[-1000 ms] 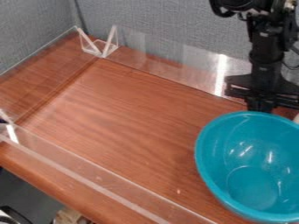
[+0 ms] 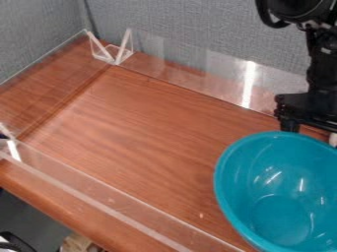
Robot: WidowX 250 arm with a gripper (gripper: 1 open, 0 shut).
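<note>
A black robot arm comes down along the right edge, with my gripper [image 2: 301, 126] low at the far right, just behind the back rim of a large teal bowl [image 2: 245, 191]. A small pale object [image 2: 332, 140] is partly visible at the right edge beside the gripper, mostly hidden. The fingertips are small and dark here, so what lies between them is hard to make out.
The wooden tabletop [image 2: 132, 138] is bare to the left of the bowl. Clear plastic walls line its back and front edges, with white brackets [image 2: 112, 51] at the back left corner. Grey padded walls stand behind.
The arm and gripper have shifted to the right, toward the frame's edge, over the last second. The bowl has shifted slightly toward the front.
</note>
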